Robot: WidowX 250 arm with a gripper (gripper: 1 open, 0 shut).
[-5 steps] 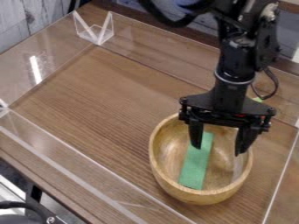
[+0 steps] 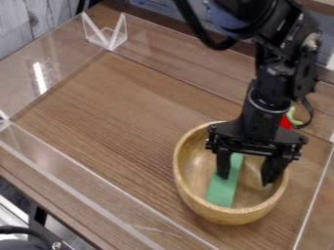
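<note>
A tan bowl (image 2: 196,193) sits at the lower right of the camera view, with a green object (image 2: 221,191) lying in it. My black gripper (image 2: 244,159) is low over the bowl, its fingers reaching inside, one beside the top of the green object and the other toward the bowl's right side. The gripper is open. The green object's upper end is partly hidden by the gripper.
A red item (image 2: 284,122) and a yellow-green one lie behind the arm at the right, partly hidden. A clear plastic holder (image 2: 102,29) stands at the back left. The wooden table (image 2: 92,117) is clear on the left.
My gripper has shifted slightly down and to the right over the bowl. The bowl has moved a little to the right with the green object in it.
</note>
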